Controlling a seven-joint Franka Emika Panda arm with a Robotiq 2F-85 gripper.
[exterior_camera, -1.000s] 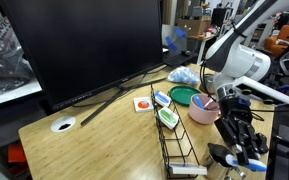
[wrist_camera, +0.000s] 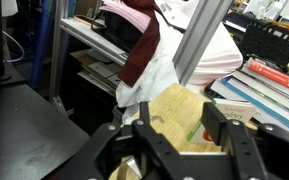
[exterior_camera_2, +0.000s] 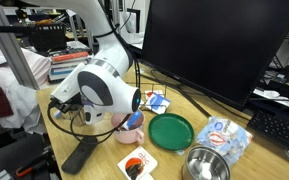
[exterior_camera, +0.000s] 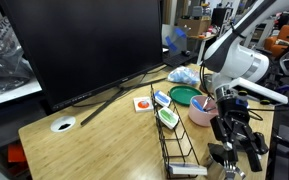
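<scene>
At the lower right of the exterior view 1, my gripper (exterior_camera: pixel 240 158) hangs low near the table's edge, pointing down. Its black fingers stand apart in the wrist view, where the gripper has a pale wooden surface (wrist_camera: pixel 172 112) behind the gap. I see nothing clearly held between them. A black wire rack (exterior_camera: pixel 165 152) stands just left of the arm, with white items (exterior_camera: pixel 164 99) in it. The pink bowl (exterior_camera_2: pixel 131 137) sits behind the gripper, partly covered by the arm in both exterior views.
A green plate (exterior_camera_2: pixel 171 132), a metal pot (exterior_camera_2: pixel 206 165) and a clear plastic bag (exterior_camera_2: pixel 226 137) occupy the table near the monitor (exterior_camera: pixel 94 45). A white card with a red mark (exterior_camera_2: pixel 137 163) lies in front. Bare wood stretches left of the rack.
The blue-and-white item at my gripper's fingertips about a second ago no longer shows there. The fingers have spread apart; the arm stays in nearly the same place.
</scene>
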